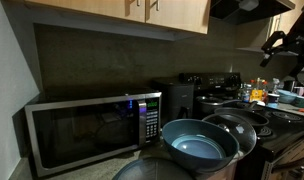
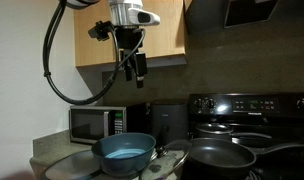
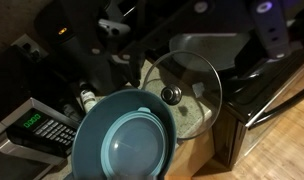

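A blue pot [image 1: 199, 145] with a lighter blue round dish or lid inside stands on the counter in front of the microwave. Beside it lies a glass lid [image 3: 182, 95] with a dark knob. My gripper [image 2: 135, 80] hangs high above the pot in exterior view 2, pointing down and touching nothing. In the wrist view its dark parts cross the top, and the gap between the fingertips is empty. Part of my arm [image 1: 290, 45] shows at the right edge of exterior view 1.
The microwave [image 1: 87, 130] stands at the left, door shut. A black frying pan [image 2: 222, 153] rests on the stove, its handle to the right. A dark round pan or lid [image 1: 152, 169] lies at the front. Wooden cabinets [image 2: 162, 35] hang near my arm.
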